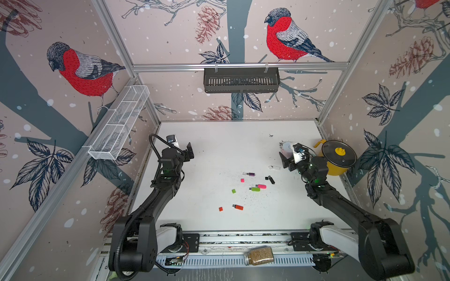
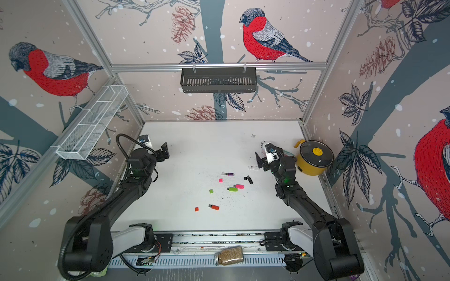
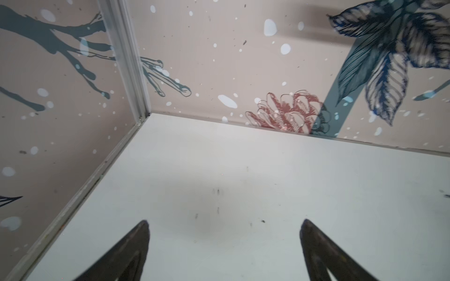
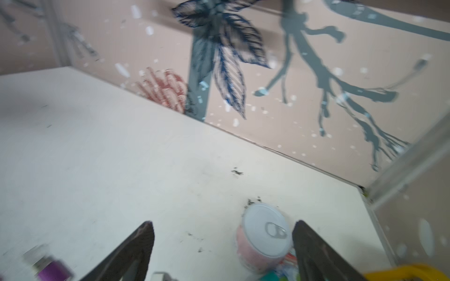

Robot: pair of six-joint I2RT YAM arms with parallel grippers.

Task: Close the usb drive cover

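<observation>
Several USB drives lie on the white table, middle to right: purple (image 1: 250,174), black (image 1: 271,179), pink (image 1: 261,186), green (image 1: 255,189), red (image 1: 238,207) and a pale one (image 1: 274,167). Small loose caps in pink (image 1: 242,180), green (image 1: 233,191) and red (image 1: 220,208) lie apart from the drives. My left gripper hangs open over bare table at the left. My right gripper is above the table right of the drives, its fingers apart with nothing visibly held.
A yellow pot with glass lid (image 2: 315,166) stands at the right edge, beside a pink-and-white can (image 4: 264,238) partly behind the right gripper. The left and back of the table are clear. Racks hang on the walls.
</observation>
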